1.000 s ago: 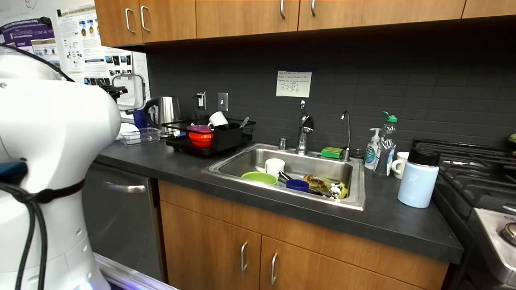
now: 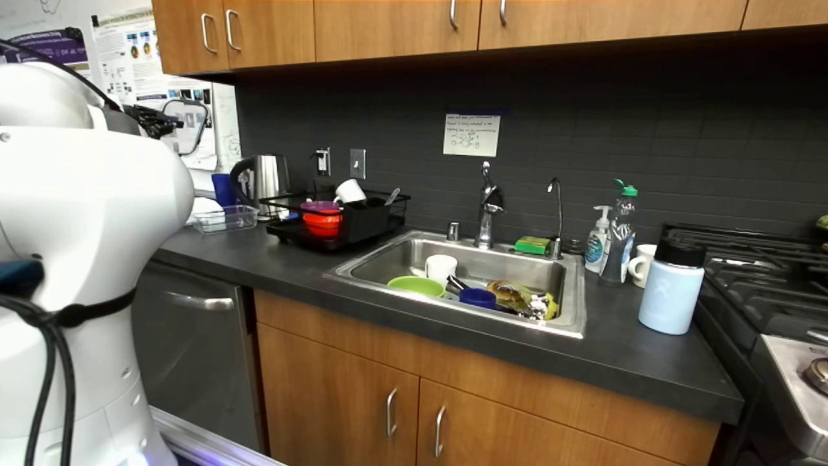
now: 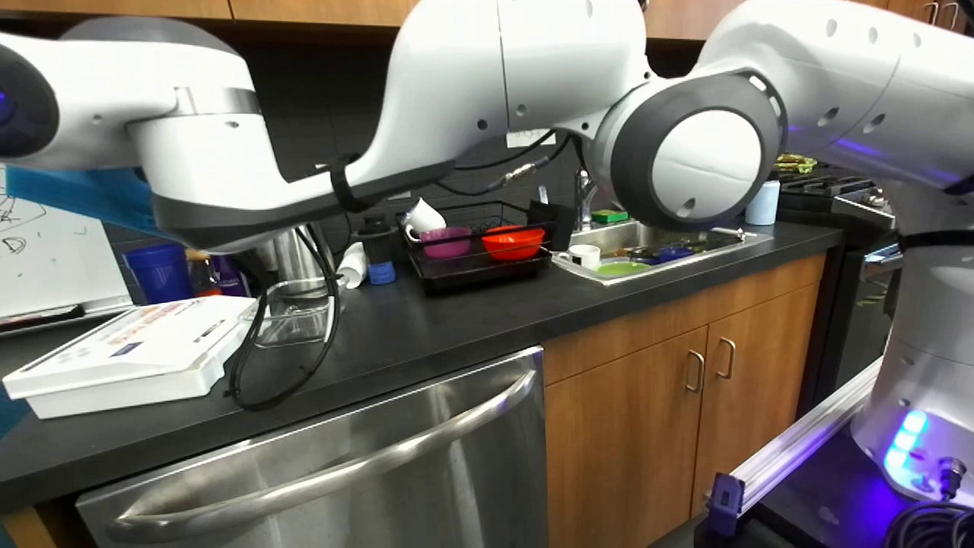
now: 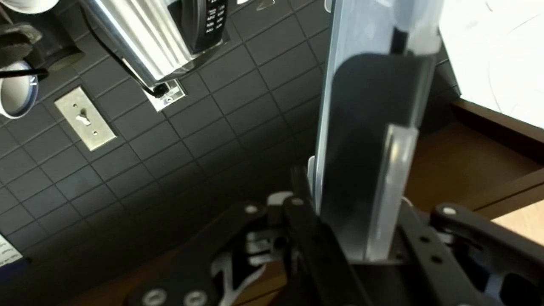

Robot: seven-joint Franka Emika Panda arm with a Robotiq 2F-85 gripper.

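Observation:
A clear lid with a grey rim [image 2: 205, 127] is raised above the counter at the far left of exterior view 1. My black gripper [image 2: 160, 123] is shut on this lid by its edge. In the wrist view the lid [image 4: 375, 97] runs up and away from between the fingers, seen at a steep angle. On the counter below sits an open clear container [image 2: 226, 221], next to the kettle. In exterior view 2 the same container [image 3: 292, 321] shows behind hanging cables; the gripper is out of sight there.
A steel kettle [image 2: 271, 180] and a dish rack [image 2: 365, 224] with bowls and a mug line the back of the counter. A white box [image 3: 137, 342] lies at the counter's left. The sink [image 2: 365, 272] holds several dishes. Clear counter lies in front of the rack.
The gripper and the lid have moved left and slightly up in exterior view 1, and the lid has tilted. The container, kettle and rack have stayed put.

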